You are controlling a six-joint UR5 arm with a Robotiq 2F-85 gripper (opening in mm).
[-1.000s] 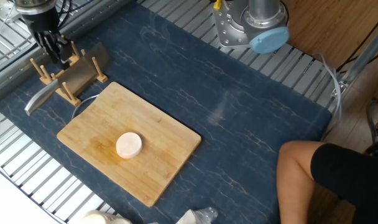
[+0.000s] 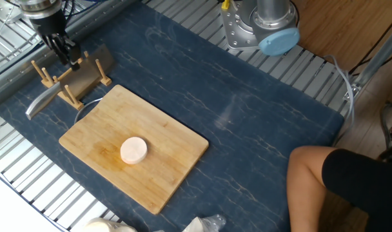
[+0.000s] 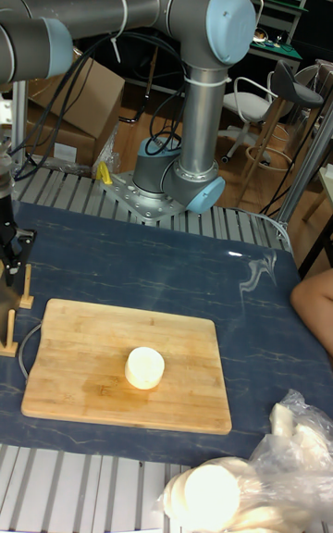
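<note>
A wide-bladed knife (image 2: 84,78) rests in a wooden peg rack (image 2: 69,97) at the far left in exterior view 2, its metal handle sticking out toward the lower left. My black gripper (image 2: 75,65) hangs over the blade's upper edge; whether it touches the blade or how its fingers stand is hard to make out. In exterior view 3 only part of the gripper (image 3: 14,249) shows at the left edge. A round pale piece of food (image 2: 133,150) lies flat on the wooden cutting board (image 2: 173,138), clear of the gripper.
A damp patch marks the board beside the round piece. Plastic bags with pale rounds (image 3: 202,497) lie at the front edge. A person's arm (image 2: 307,187) reaches in at the right. The dark blue mat (image 2: 247,109) is clear between board and robot base (image 3: 153,199).
My gripper has shifted slightly to the right over the rack, and its fingers look turned a little. Knife, board and round piece have stayed in place.
</note>
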